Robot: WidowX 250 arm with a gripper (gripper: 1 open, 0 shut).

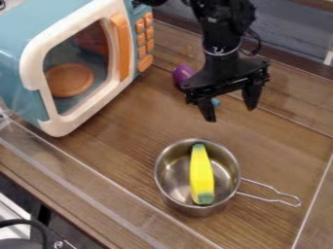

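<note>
My black gripper (pixel 229 105) hangs open over the back of the wooden counter, its fingers low near a purple object (pixel 184 74) that it partly hides. A small bit of blue shows behind the fingers. In front, a steel saucepan (pixel 173 179) holds a yellow elongated item (pixel 201 173), with its handle pointing right.
A toy microwave (pixel 53 39) in teal and white, with orange buttons and an orange plate inside, fills the back left. The middle and right of the counter are mostly bare. A dark object sits at the lower left edge.
</note>
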